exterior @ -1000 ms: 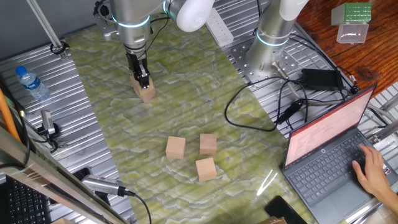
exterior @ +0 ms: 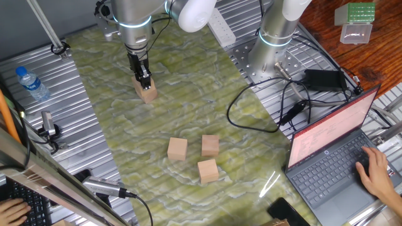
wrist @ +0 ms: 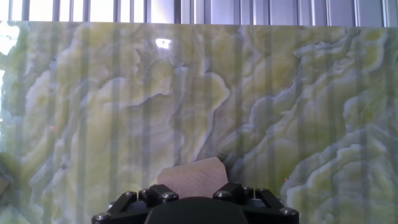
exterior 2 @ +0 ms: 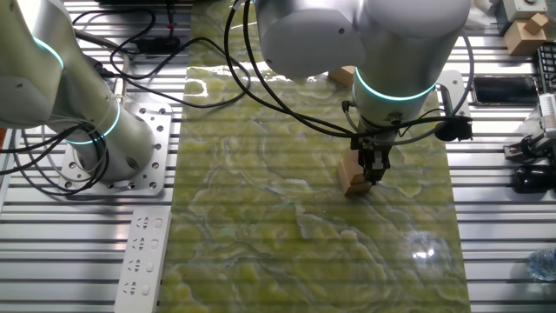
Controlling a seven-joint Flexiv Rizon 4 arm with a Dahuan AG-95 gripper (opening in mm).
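My gripper points down over a light wooden block near the far left part of the green marbled mat. In the second exterior view the gripper covers part of this block; whether it is one block or two stacked is unclear. From the wrist, the block's pale face shows between and beyond the spread fingers. Whether the fingers press on it cannot be seen. Three more wooden cubes, a left one, a right one and a near one, sit apart on the mat.
My own arm's base stands right of the mat, with a looping black cable lying partly on it. A laptop is at the near right, a water bottle at the left. Bare mat lies between arm and cubes.
The arm, the block under it and the three cubes have not visibly moved. Only a person's hand has come onto the keyboard at the lower left.
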